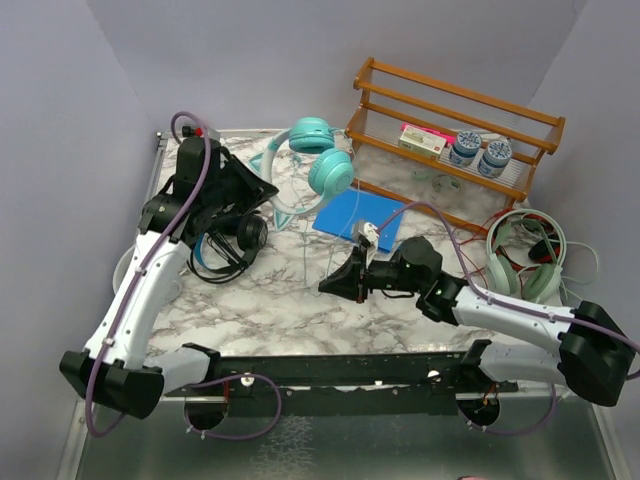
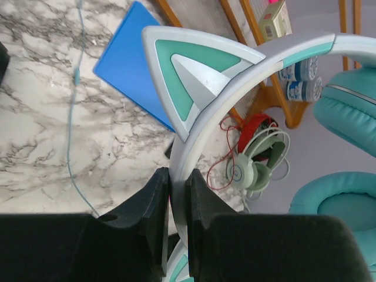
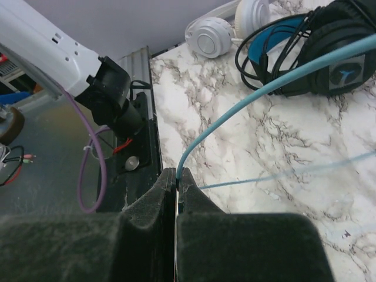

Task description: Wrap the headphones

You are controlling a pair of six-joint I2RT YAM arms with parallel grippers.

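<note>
The teal and white cat-ear headphones (image 1: pixel 330 172) hang in the air above the table, my left gripper (image 1: pixel 267 190) shut on their band (image 2: pixel 197 138); the ear cups point right. A thin teal cable (image 3: pixel 236 108) runs down to my right gripper (image 1: pixel 326 287), which is low over the front-centre of the table and shut, with the cable between its fingertips in the right wrist view (image 3: pixel 179 176).
A wooden rack (image 1: pixel 460 96) with jars and boxes stands at back right, a blue pad (image 1: pixel 355 215) before it. Black headphones (image 1: pixel 240 235) lie left of centre, green-white headphones (image 1: pixel 500 270) at right. The front middle of the marble table is clear.
</note>
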